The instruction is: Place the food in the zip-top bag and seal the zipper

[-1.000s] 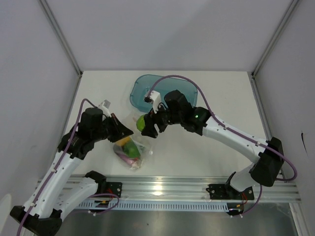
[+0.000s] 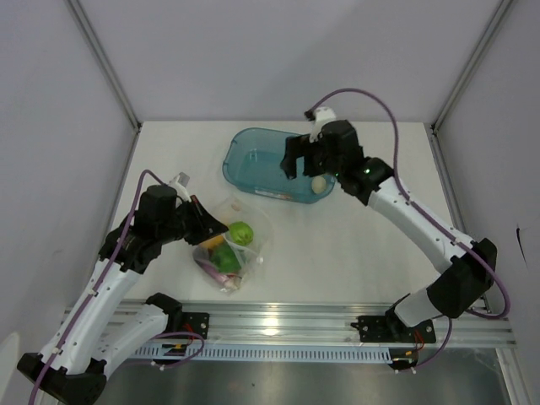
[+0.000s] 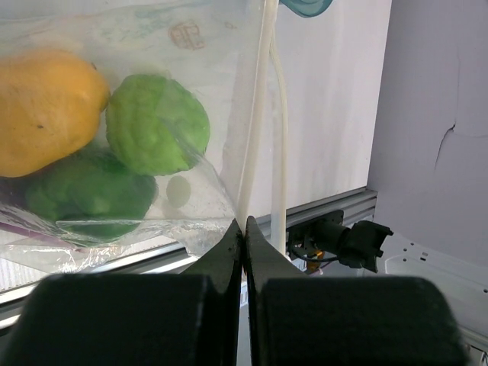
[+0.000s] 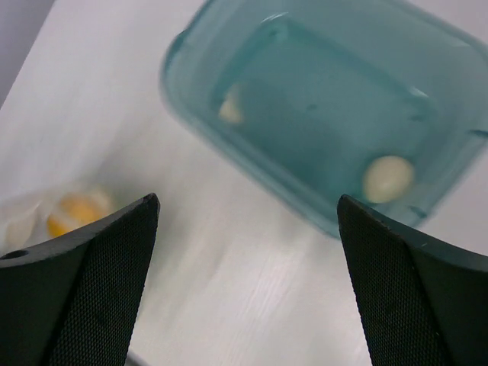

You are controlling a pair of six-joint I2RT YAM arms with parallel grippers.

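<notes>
A clear zip top bag (image 2: 253,257) lies front-left of centre, holding a yellow item (image 3: 46,110), a light green ball (image 3: 156,123), a darker green item (image 3: 88,200) and something purple. My left gripper is shut on the bag's edge by the zipper strip. My right gripper (image 2: 299,156) stands open over a teal bin (image 2: 266,187), blurred in its wrist view (image 4: 248,244), with nothing seen between its fingers. A pale round item (image 4: 389,178) lies in the bin's right end, and another small pale thing (image 4: 232,105) toward its left.
The white table (image 2: 354,261) is clear right of the bag and below the bin. Metal rails (image 2: 278,312) run along the front edge, and grey walls close in the sides and back.
My right gripper has moved from the bag up and right over the bin. The light green ball it carried now lies in the bag. The left arm is unchanged.
</notes>
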